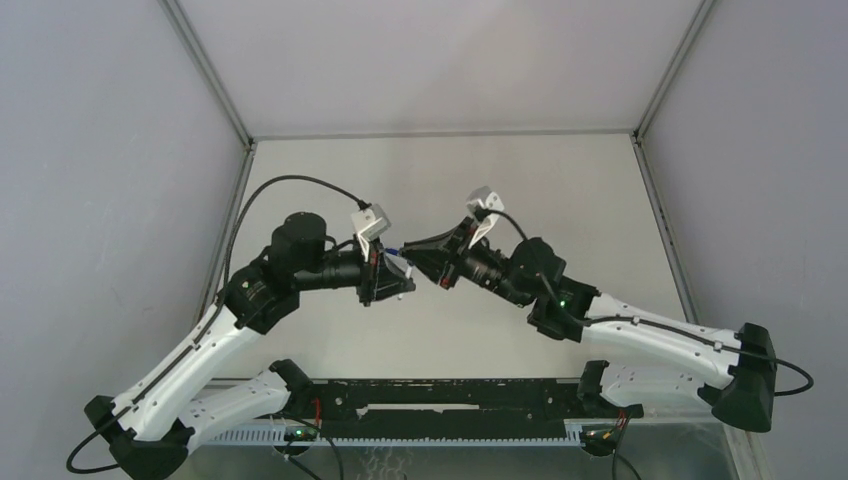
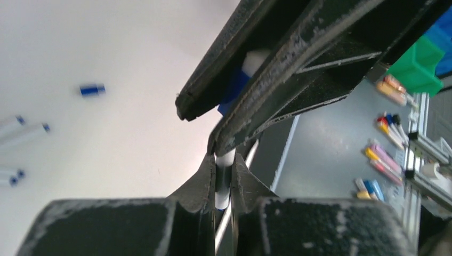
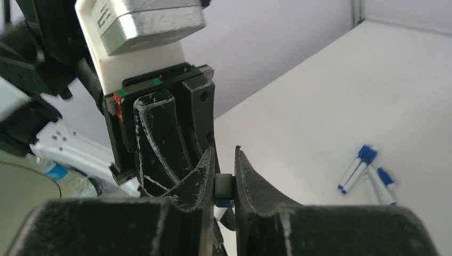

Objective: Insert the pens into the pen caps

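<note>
In the left wrist view, a white pen (image 2: 224, 178) stands between the fingertips of my left gripper, one finger close on either side; how firmly they press cannot be told. Just above it, the black fingers (image 2: 277, 80) of my right gripper come in from the upper right. A blue pen cap (image 2: 233, 95) shows between those fingers. My right gripper is shut on this small piece in the right wrist view. Both grippers (image 1: 388, 280) (image 1: 408, 252) meet above the table in the top view. Right fingers hide whether pen and cap touch.
Another blue cap (image 2: 92, 90) lies on the white table, with several white pens (image 2: 24, 137) left of it. Blue-capped pens (image 3: 358, 168) are grouped at the right wrist view's right. Beyond the table's edge are coloured markers (image 2: 392, 128) and a green bin (image 2: 418, 66).
</note>
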